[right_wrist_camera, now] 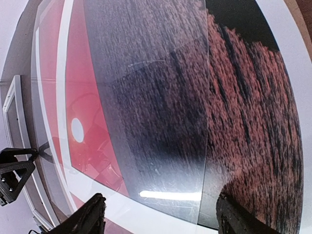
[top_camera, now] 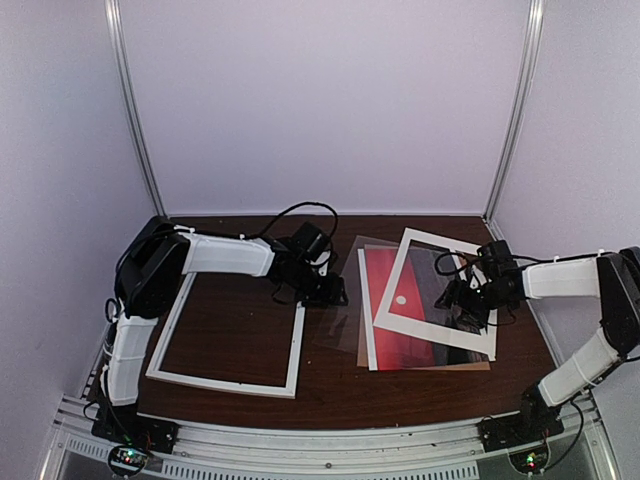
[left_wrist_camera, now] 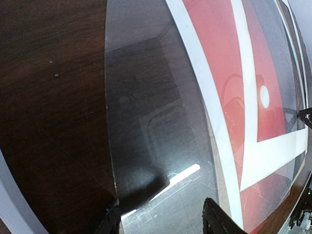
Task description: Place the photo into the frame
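An empty white frame [top_camera: 291,365] lies on the left of the table. On the right is a stack: a red photo with a dark area [top_camera: 400,352], a white mat [top_camera: 410,329] laid askew on it, and a clear sheet [left_wrist_camera: 141,78] sticking out leftward. My left gripper [top_camera: 336,297] is low at that sheet's left edge; in its wrist view the fingers [left_wrist_camera: 214,219] are apart with nothing visible between them. My right gripper [top_camera: 452,298] is low over the dark part of the photo, its fingers [right_wrist_camera: 231,217] apart above the stack.
Bare wood table [top_camera: 320,395] shows along the front and inside the left frame. White walls enclose the back and sides. The left arm stretches over the back part of the left frame.
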